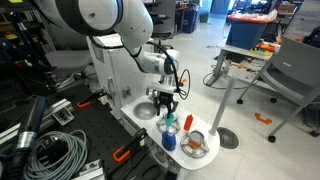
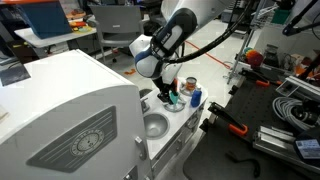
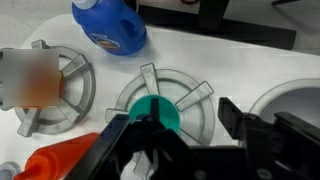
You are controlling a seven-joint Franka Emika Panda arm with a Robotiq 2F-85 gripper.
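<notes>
A teal cup (image 3: 168, 105) stands on a round grey burner (image 3: 203, 88) of the white stove top. In the wrist view my gripper is open: the left finger overlaps the cup, while the right one is off to its right, and the burner shows through the gap. Exterior view 1 has the gripper (image 1: 175, 103) close above the teal cup (image 1: 168, 119). In exterior view 2 the dark gripper partly hides the teal cup (image 2: 174, 98). Contact between finger and cup cannot be made out.
A blue bottle (image 3: 108, 25) stands at the counter's front edge. A red bottle (image 3: 66, 154) is left of the cup, near an orange-brown container (image 3: 42, 97) on another burner. A grey sink bowl (image 3: 293, 107) opens on the right. The white counter (image 1: 207, 167) is bare at its far end.
</notes>
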